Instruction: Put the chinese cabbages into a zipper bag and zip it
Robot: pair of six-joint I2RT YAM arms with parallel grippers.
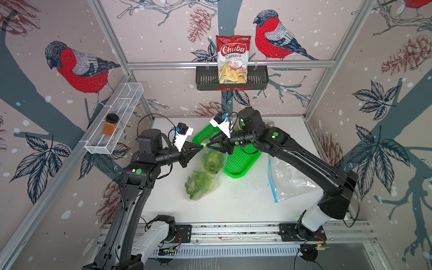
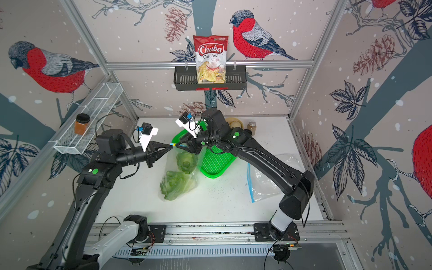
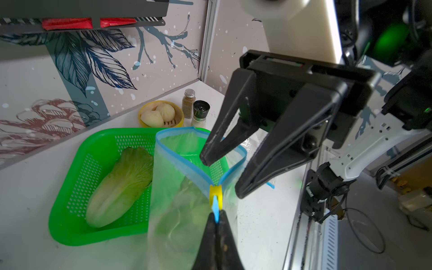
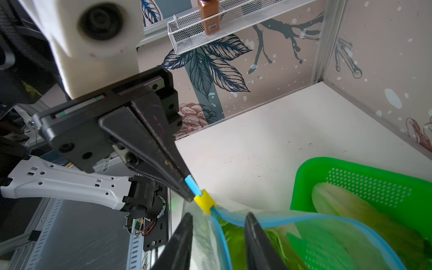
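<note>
A zipper bag [image 3: 180, 211] with blue rims holds cabbages [image 1: 200, 184], and hangs by the blue end of its zip from my left gripper, shut on it beside the yellow slider [image 3: 216, 195]. The right wrist view shows the blue end between the left fingertips. My right gripper is part open just right of the slider, its fingertips either side of the bag's blue rim, apart. Another cabbage [image 3: 119, 189] lies in the green basket [image 3: 67, 189].
An empty zipper bag [image 1: 290, 180] lies at the right. A bowl [image 3: 144, 117] and two spice jars [image 3: 188, 103] stand at the back. A wire shelf [image 1: 112, 121] is on the left wall, a rack with chips [image 1: 231, 60] at the back.
</note>
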